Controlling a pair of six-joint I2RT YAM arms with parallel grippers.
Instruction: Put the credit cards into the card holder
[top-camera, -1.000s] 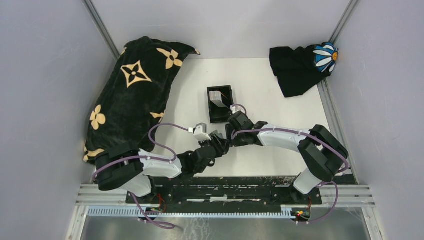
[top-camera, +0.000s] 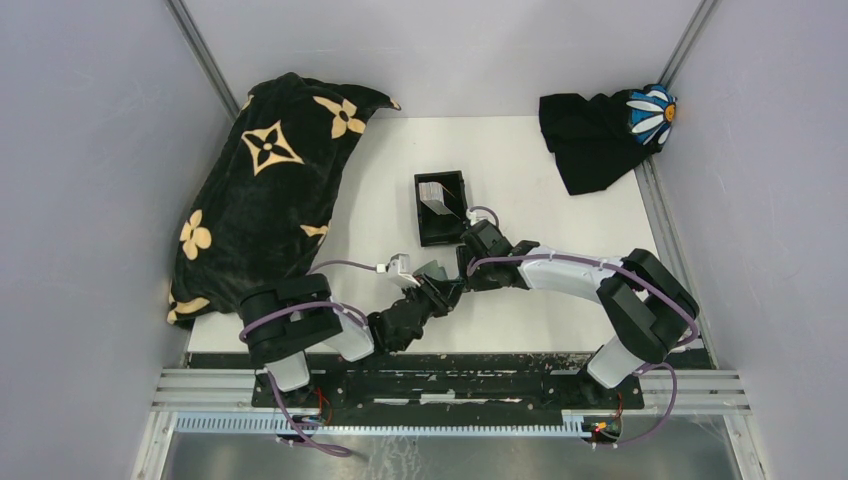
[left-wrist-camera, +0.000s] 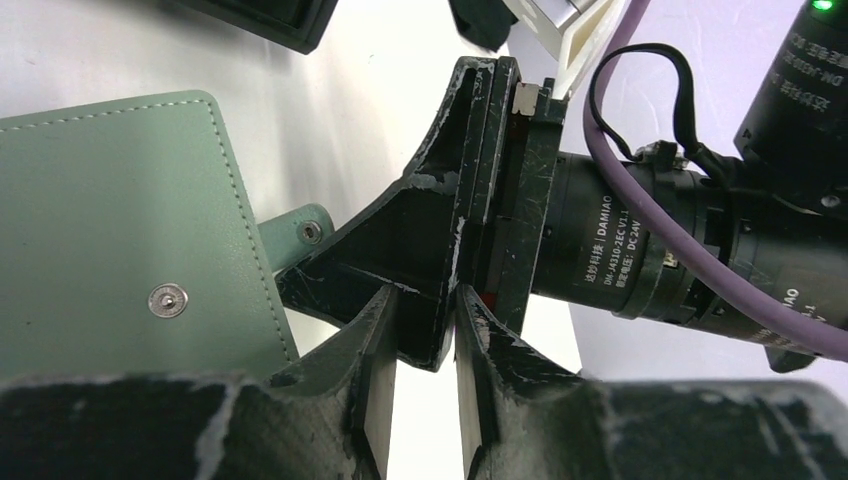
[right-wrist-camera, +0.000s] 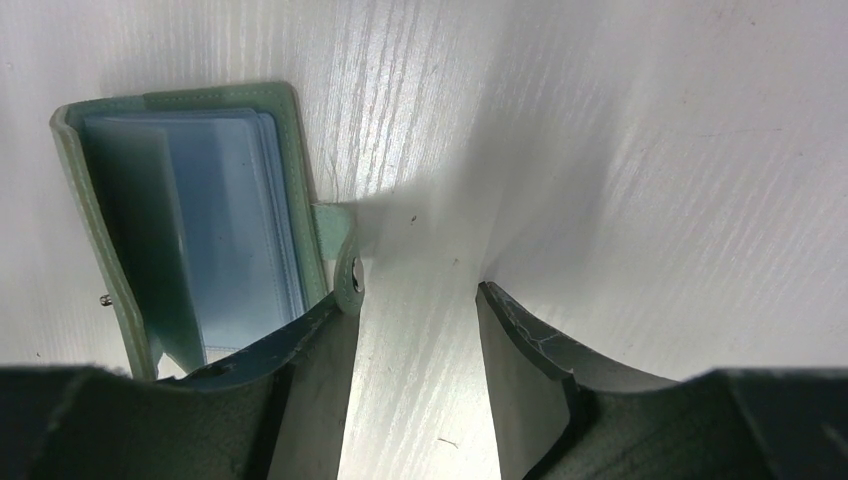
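Note:
The green card holder (right-wrist-camera: 303, 190) lies on the table, its cover raised and clear bluish sleeves (right-wrist-camera: 225, 220) showing inside. My right gripper is open; the holder's snap strap (right-wrist-camera: 333, 232) reaches its left fingertip, and only bare table shows between the fingers. In the left wrist view, the holder's cover (left-wrist-camera: 120, 240) with its snap fills the left side. My left gripper stands slightly open, its fingers apart and empty, to the right of the cover. A pale stack, apparently the cards (top-camera: 431, 193), sits in a black tray (top-camera: 440, 238).
Both grippers are close together at the holder, mostly covering it in the top view. A black patterned cushion (top-camera: 265, 195) takes up the left side. Dark cloth (top-camera: 590, 150) lies at the back right. Table to the right of the tray is clear.
My left arm's elbow has swung right and its gripper has shifted slightly, uncovering more of the holder. The right gripper moved slightly right. Tray and stack are unchanged.

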